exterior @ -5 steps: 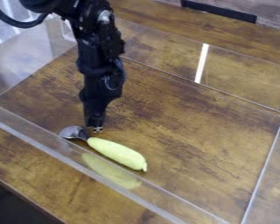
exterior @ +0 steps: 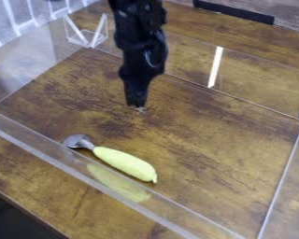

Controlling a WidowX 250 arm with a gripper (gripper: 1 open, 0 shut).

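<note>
A spoon (exterior: 79, 142) with a shiny metal head lies on the wooden floor of the clear-walled enclosure at the lower left, its head touching or beside a pale yellow-green elongated object (exterior: 124, 162), possibly its handle or a toy vegetable. My black gripper (exterior: 138, 106) hangs above and behind them, apart from both, pointing down. It looks shut, with nothing visible between its fingers, though the tips are small and dark.
Transparent walls (exterior: 215, 67) with white strips surround the wooden work area (exterior: 220, 149). The centre and right of the floor are clear. A white slatted structure stands at the back left.
My gripper has moved up and back, a little to the right, away from the spoon head. The objects on the floor look unmoved.
</note>
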